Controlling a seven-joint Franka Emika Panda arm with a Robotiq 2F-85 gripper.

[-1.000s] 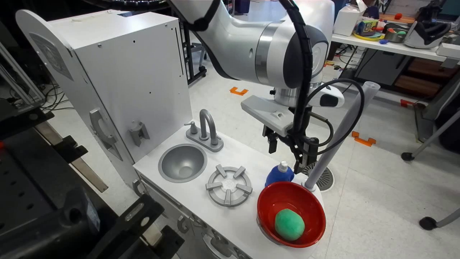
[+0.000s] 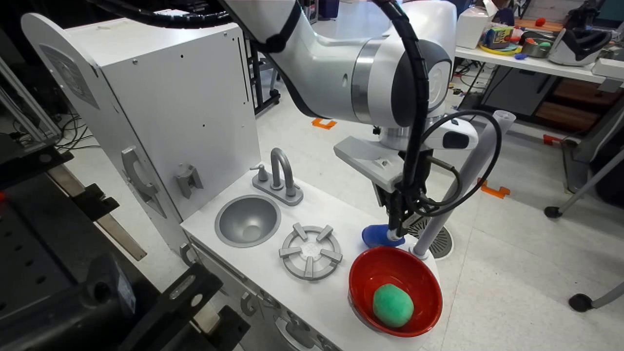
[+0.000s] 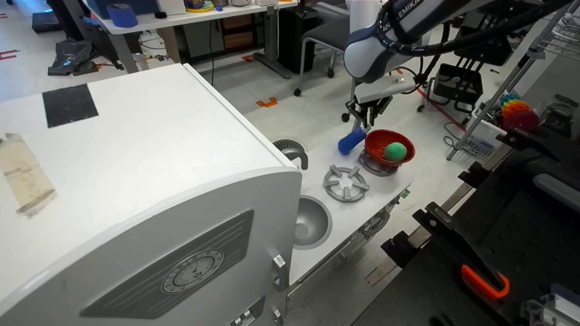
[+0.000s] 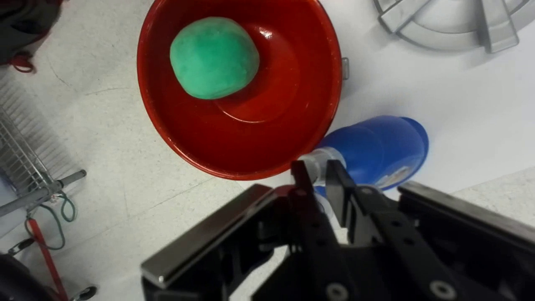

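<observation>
A blue bottle [image 2: 374, 235] leans over on the white counter [image 2: 257, 266], its white cap end [image 4: 323, 161] toward my gripper. In the wrist view my narrowed fingers stand on either side of the cap end; whether both press on it cannot be made out. The bottle also looks tilted in exterior view 2 [image 3: 351, 141], close beside the red bowl [image 3: 375, 142]. A green rounded object [image 4: 214, 57] lies inside that bowl.
A grey burner [image 2: 310, 251] and a sink [image 2: 248, 221] with a faucet [image 2: 282, 175] lie along the counter. A slanted white pole [image 2: 462, 184] rises just behind the bowl. The counter's edge is near the bottle.
The bottle stood upright and is now tipped over sideways. My gripper has come down and slightly right in exterior view 1, and its wide-spread fingers have drawn together around the cap end.
</observation>
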